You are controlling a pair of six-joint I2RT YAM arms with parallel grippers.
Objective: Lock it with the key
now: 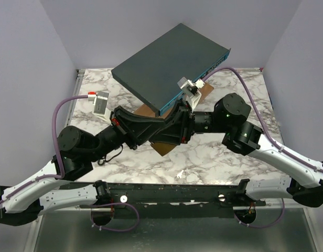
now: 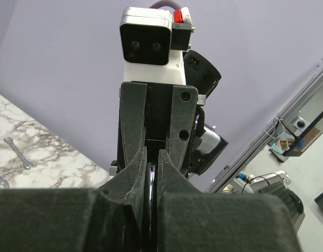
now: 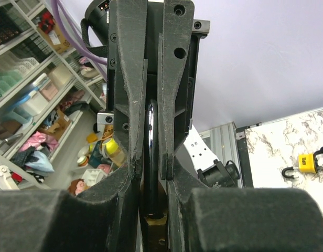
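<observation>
Above the table, in the top view, my left gripper [image 1: 147,132] and right gripper [image 1: 164,132] meet with their fingers overlapping. A brass padlock [image 1: 163,149] is held between them. In the right wrist view its brass body [image 3: 155,231] sits between my right gripper's near fingers. Its dark shiny shackle [image 3: 151,152] stands edge-on between the left gripper's far fingers. Down the narrow finger gap in the left wrist view runs a shiny strip [image 2: 152,181], seemingly the shackle. Both grippers are shut on the padlock; no key shows at it. A small silver piece [image 1: 180,174], perhaps a key, lies on the table front.
Behind the grippers a large dark box [image 1: 169,65] overhangs a brown board [image 1: 144,111]. A yellow padlock [image 3: 307,163] lies on the marble table. Wrenches [image 2: 17,152] rest on the table. The front right of the marble is clear.
</observation>
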